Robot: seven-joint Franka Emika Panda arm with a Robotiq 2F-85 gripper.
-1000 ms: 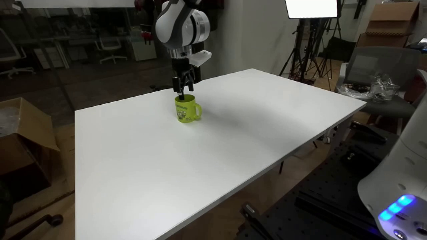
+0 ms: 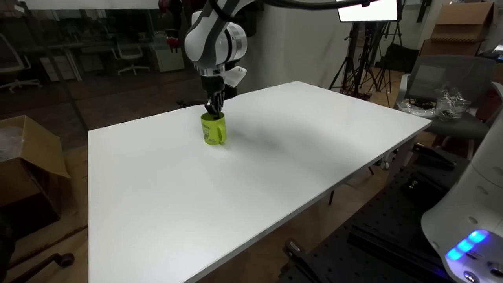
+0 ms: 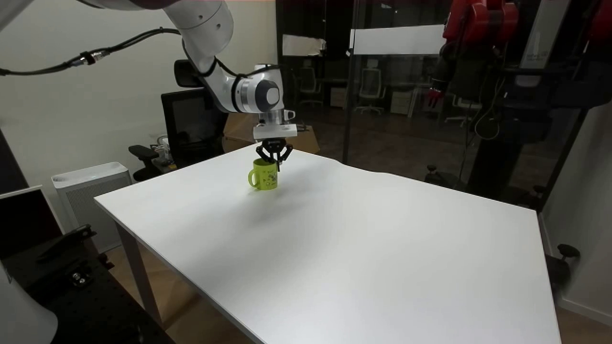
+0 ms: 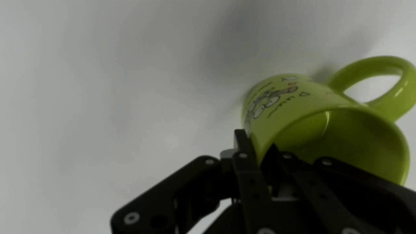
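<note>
A lime-green mug [image 2: 213, 131] with a printed cartoon stands upright near the far edge of the white table [image 2: 165, 198]. My gripper is shut on the mug's wall at the rim, one finger outside and the other inside the cup. In the wrist view the mug [image 4: 300, 102] lies to the right, its handle pointing to the upper right and its opening toward the camera. From the second exterior view the gripper [image 3: 277, 163] comes down from above onto the rim. Whether the mug's base touches the table is hard to tell.
The rest of the tabletop is bare, with wide free room to the front and sides. A black chair [image 3: 192, 123] and a cardboard box [image 2: 33, 160] stand off the table. A dark mounting bench [image 2: 377, 236] runs along the near side.
The gripper's fingers have come together on the mug's rim. The mug has turned and shifted slightly left in the first exterior view, its handle now facing more toward the camera.
</note>
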